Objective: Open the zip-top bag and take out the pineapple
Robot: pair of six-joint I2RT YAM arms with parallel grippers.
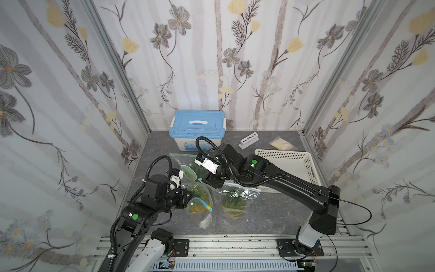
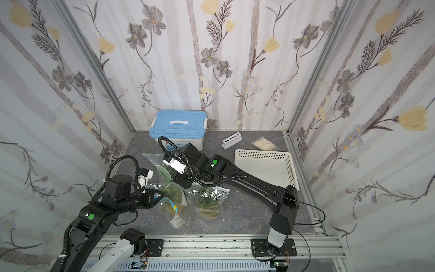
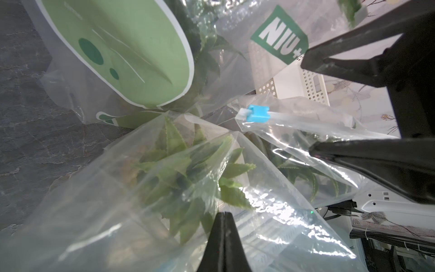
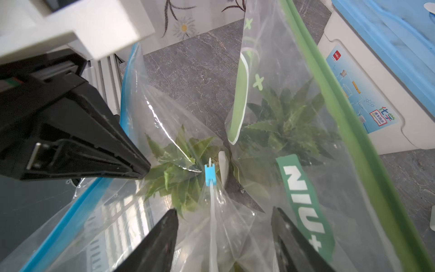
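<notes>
The clear zip top bag at the front has a blue zip strip, bowed out beside my left gripper. This gripper is shut on the bag's film near that strip. Under the film shows a pineapple's green leafy crown; its body is mostly unclear. My right gripper stands part open above the bags, its fingers spread apart with no firm object between them. Its dark fingertips also appear in the left wrist view.
Close by lie a NIU+ bag with green leaves and another clear bag with a blue slider. Behind are a blue-lidded box and a white rack. A white basket stands at right.
</notes>
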